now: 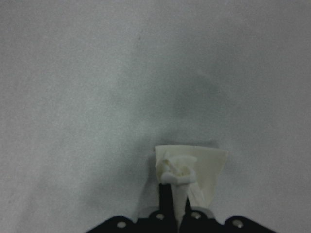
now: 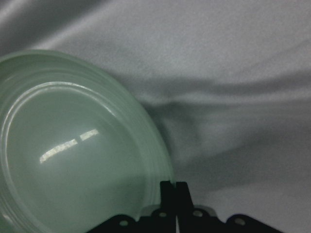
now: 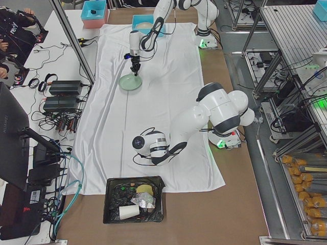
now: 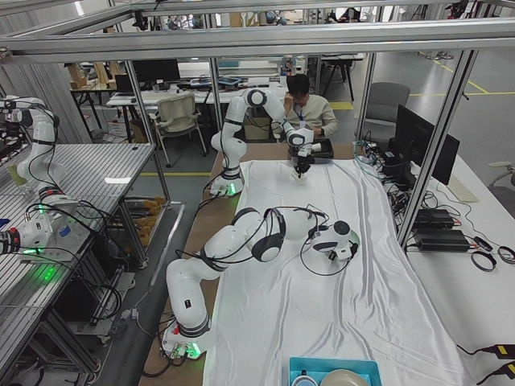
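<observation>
In the left wrist view my left gripper is shut on a crumpled white paper (image 1: pixel 204 170), low over the white cloth (image 1: pixel 87 97). In the right wrist view my right gripper is at the rim of a pale green plate (image 2: pixel 82 160), its fingertips together; whether the rim is pinched between them is hard to tell. The plate (image 3: pixel 130 87) is held by its rim just off the cloth in the camera left view.
A black bin (image 3: pixel 110 199) with assorted items stands beyond the cloth's near edge in the camera left view. A blue tray (image 4: pixel 354 366) holds dishes at the other end. The cloth's middle is clear.
</observation>
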